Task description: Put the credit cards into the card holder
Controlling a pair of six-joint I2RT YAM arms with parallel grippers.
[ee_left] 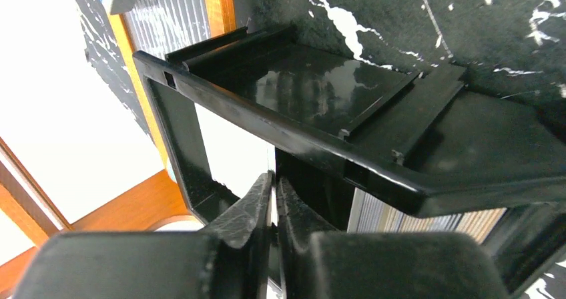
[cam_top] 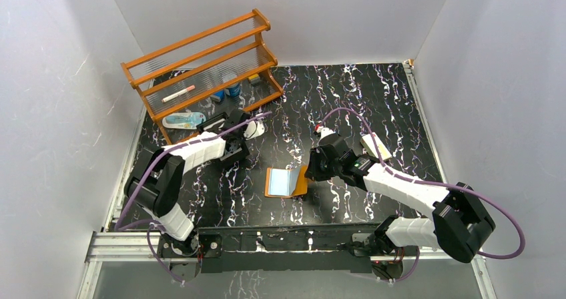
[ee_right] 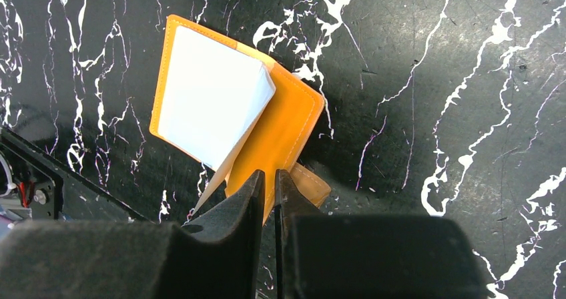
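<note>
An orange card holder with pale clear sleeves lies open on the marble table near the front centre. My right gripper is shut on the holder's orange edge, low at its right side in the top view. My left gripper is shut, its tips at a white stack inside a black compartmented box; I see nothing clearly held between them. A row of card edges stands in another compartment of the box. The box is largely hidden under the left arm in the top view.
A wooden rack with small items stands at the back left, just behind the left gripper. A pale box lies behind the right arm. The back centre of the table is fairly clear.
</note>
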